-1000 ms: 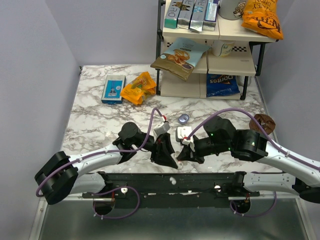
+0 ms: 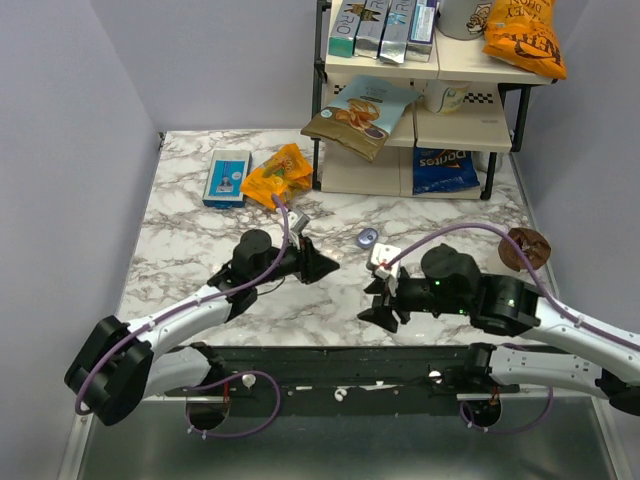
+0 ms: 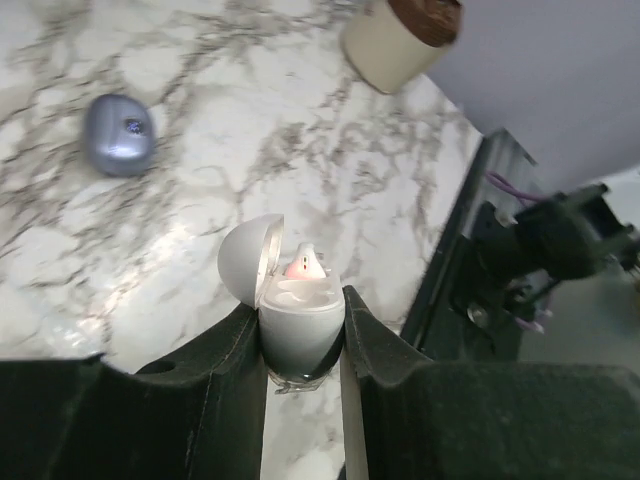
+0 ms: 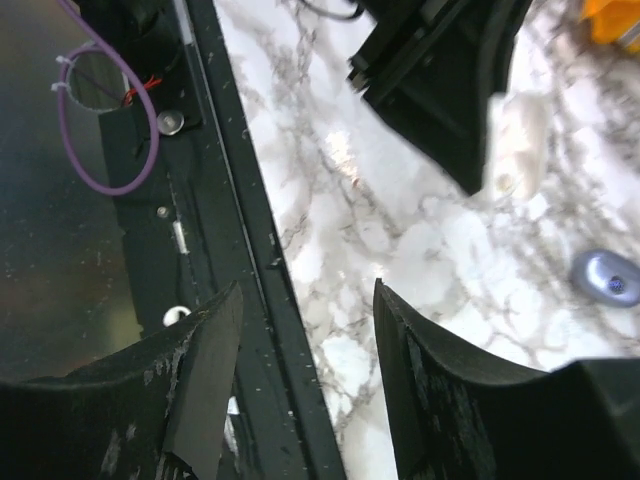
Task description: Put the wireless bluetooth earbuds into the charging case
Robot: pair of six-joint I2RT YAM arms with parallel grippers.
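Observation:
The white earbud case [image 3: 300, 320], lid flipped up, is held between the fingertips of my left gripper, with a small pinkish piece in its top; whether earbuds sit inside I cannot tell. In the top view this gripper [image 2: 322, 262] is left of the middle. My right gripper stands open over the counter's front edge, nothing between its fingers, apart from the left one. A blue-grey oval object [image 3: 118, 135] lies on the marble behind them.
A shelf unit [image 2: 460, 134] with boxes and snack bags stands at the back right. An orange bag [image 2: 276, 180] and a blue box [image 2: 226, 180] lie back left, a brown-lidded container [image 2: 525, 248] far right. Most of the marble is clear.
The two grippers were together at the centre front; the left has moved back and left with the case, and the right has drawn slightly apart from it.

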